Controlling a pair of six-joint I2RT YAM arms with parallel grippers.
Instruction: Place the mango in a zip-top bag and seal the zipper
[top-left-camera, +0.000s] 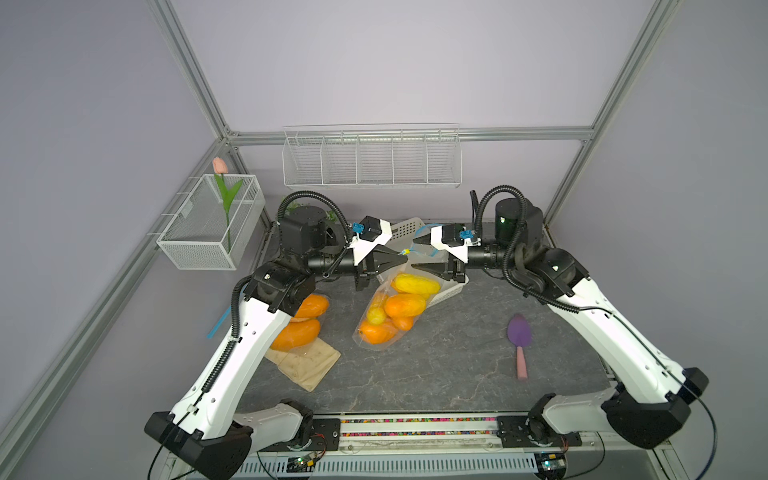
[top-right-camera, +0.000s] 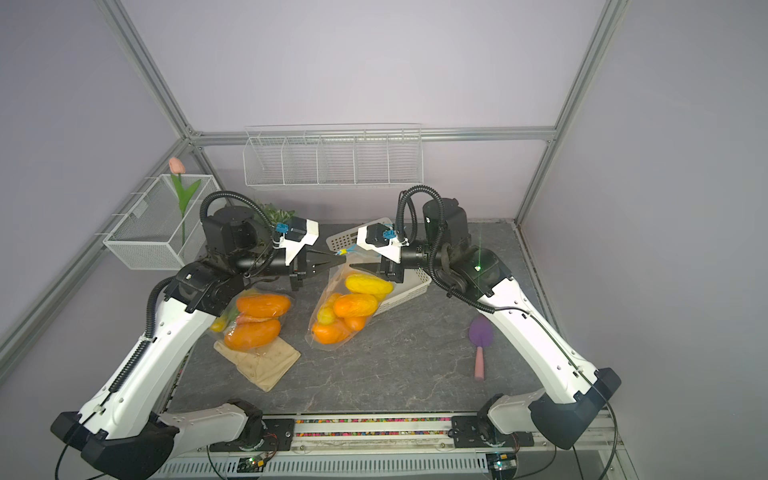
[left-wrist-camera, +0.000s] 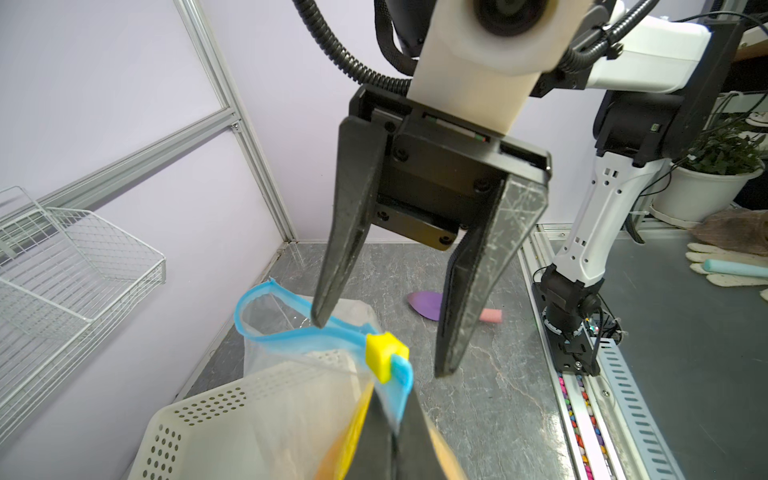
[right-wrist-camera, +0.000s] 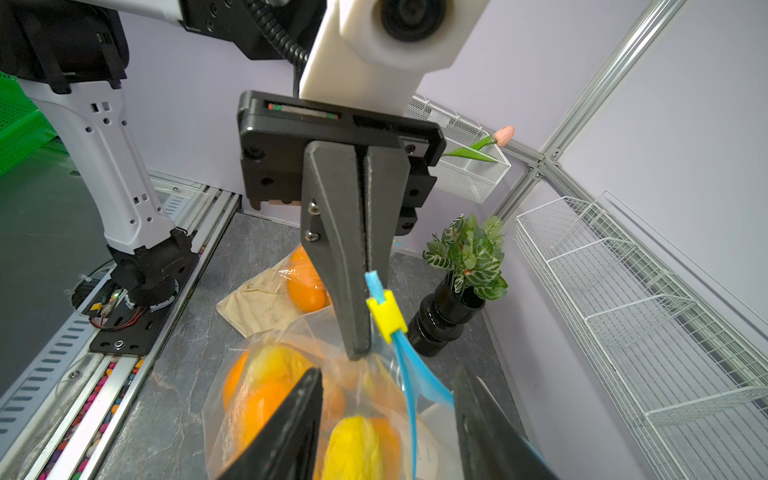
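A clear bag (top-left-camera: 384, 336) of yellow and orange fruit hangs in front of the white perforated basket (left-wrist-camera: 184, 432). Its blue zip edge has a yellow slider (left-wrist-camera: 384, 352). My left gripper (top-left-camera: 401, 259) is shut at the zip's end beside the slider; in the right wrist view its fingers show behind it, the bag's top seemingly pinched between them. My right gripper (top-left-camera: 418, 253) stands open just opposite, its fingers (left-wrist-camera: 496, 272) either side of and just above the slider. The zip's far part gapes in a loop.
A second bag of orange fruit (top-right-camera: 252, 336) lies on a cloth (top-right-camera: 264, 368) at left. A purple spatula (top-left-camera: 518, 328) lies at right. A plant (right-wrist-camera: 472, 260) stands behind; wire racks (top-left-camera: 372, 156) hang on the walls. The front middle of the counter is clear.
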